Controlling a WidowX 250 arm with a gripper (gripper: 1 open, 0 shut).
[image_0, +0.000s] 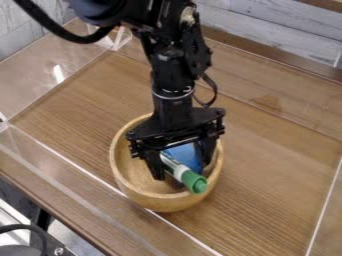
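Observation:
A round wooden bowl (134, 190) stands in the middle of the camera view, holding a blue object (189, 157) and a white tube with a green end (195, 184) that lies diagonally. My black gripper (177, 155) is down in the bowl, open over these objects. Its fingertips are partly hidden among the items, so contact is unclear.
Bare wooden table (274, 140) surrounds the bowl, with free room left, right and behind. Clear edging runs along the table's left and front-left side. A whitewashed plank wall stands at the back, and black cables hang at the lower left.

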